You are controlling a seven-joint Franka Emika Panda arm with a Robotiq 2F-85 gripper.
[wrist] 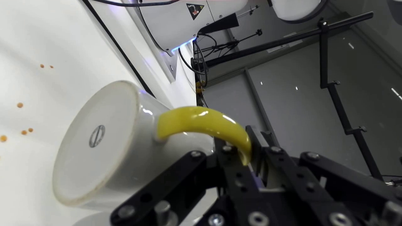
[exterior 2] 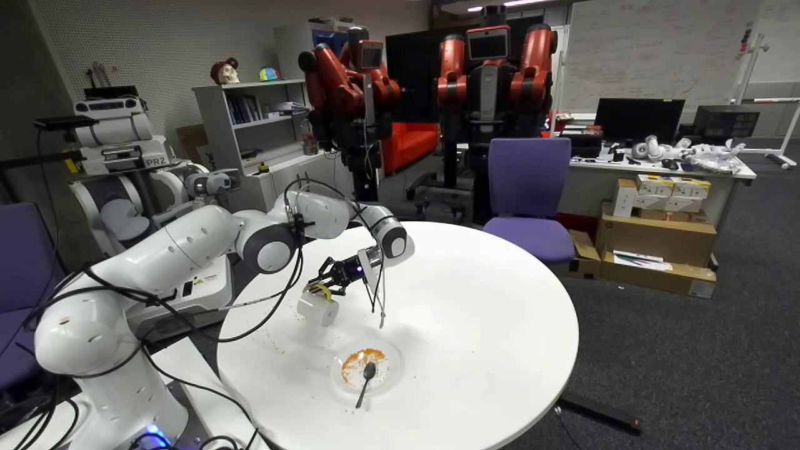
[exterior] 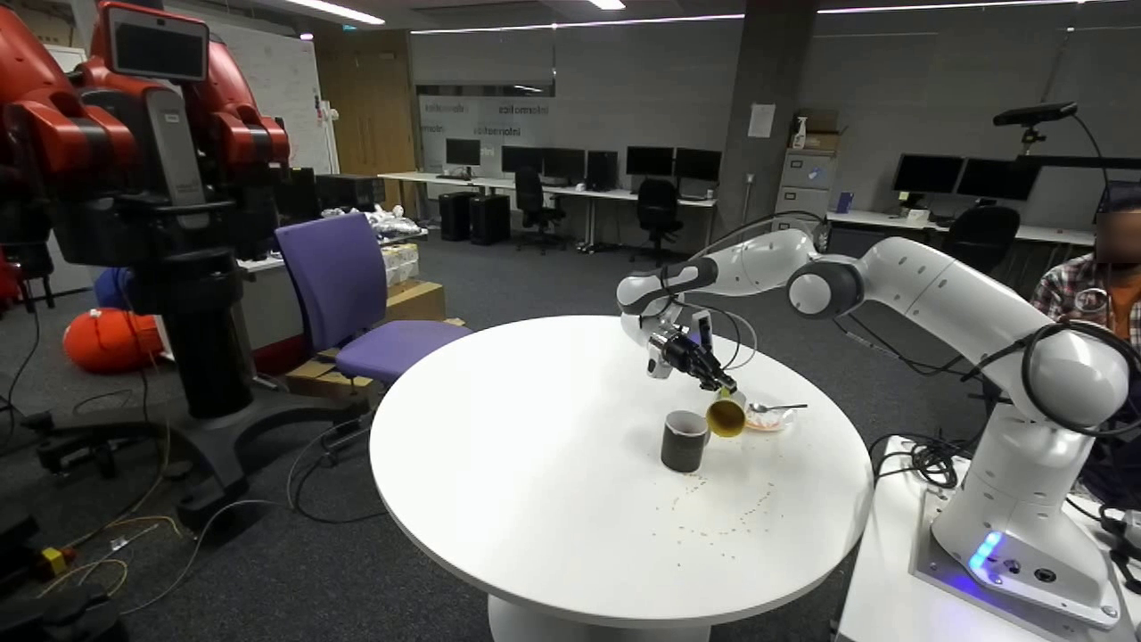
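Observation:
A white mug [wrist: 96, 145] with a yellow handle and yellow inside hangs tipped on its side, its base toward the wrist camera. My gripper is shut on the yellow handle [wrist: 205, 122]. In exterior view 1 the yellow mouth of the mug [exterior: 727, 415] faces the camera, above the table and close to the right of an upright dark mug [exterior: 682, 443]. From there my gripper [exterior: 727, 383] comes down from the upper left. The dark mug is hidden behind the held one in exterior view 2.
A clear plate [exterior 2: 394, 371] with orange bits and a spoon [exterior 2: 365, 384] rests on the round white table [exterior 2: 480, 315]. Small orange crumbs [exterior: 738, 519] are scattered near the mugs. The table's far left half is bare; a purple chair [exterior: 369, 305] stands beyond its edge.

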